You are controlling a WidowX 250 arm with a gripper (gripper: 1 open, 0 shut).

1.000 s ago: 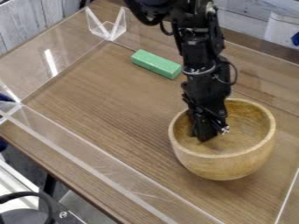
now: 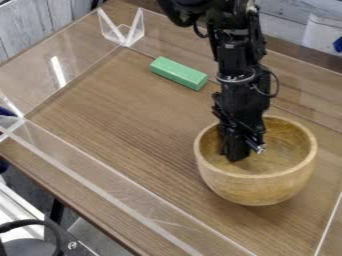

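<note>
A large wooden bowl (image 2: 254,183) sits on the right of the wooden table. My black gripper (image 2: 238,145) reaches down from the top into the bowl, its tip low inside near the left half. The gripper is shut; I see nothing clearly held between its fingers, though the tip is dark and partly hidden in the bowl.
A green block (image 2: 179,72) lies behind and left of the bowl. A clear plastic holder (image 2: 122,28) stands at the back left. The left and middle of the table are clear. A dark object sits beyond the table's edge at bottom left.
The arm and gripper have shifted very slightly within the bowl; the bowl and block look the same.
</note>
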